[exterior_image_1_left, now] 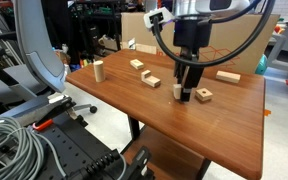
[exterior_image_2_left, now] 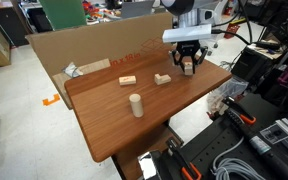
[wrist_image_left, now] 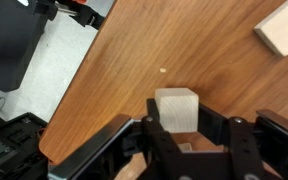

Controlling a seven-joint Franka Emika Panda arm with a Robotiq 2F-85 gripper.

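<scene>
My gripper is shut on a pale wooden block (wrist_image_left: 178,108), whose light end face shows between the dark fingers in the wrist view. In exterior view 1 the gripper (exterior_image_1_left: 182,93) points down low over the table, with the held block (exterior_image_1_left: 177,91) at its left side. Whether the block touches the tabletop I cannot tell. Just right of the gripper lies a flat block with a dark mark (exterior_image_1_left: 203,95). The arm partly covers the held block (exterior_image_2_left: 188,67) in exterior view 2.
A pale cylinder (exterior_image_2_left: 136,105) stands upright on the wooden table (exterior_image_2_left: 94,110). Several light blocks, one of them L-shaped (exterior_image_2_left: 163,79), lie apart farther along. Another long block (exterior_image_1_left: 228,77) rests near the back edge. The table's front right (exterior_image_1_left: 234,130) is clear.
</scene>
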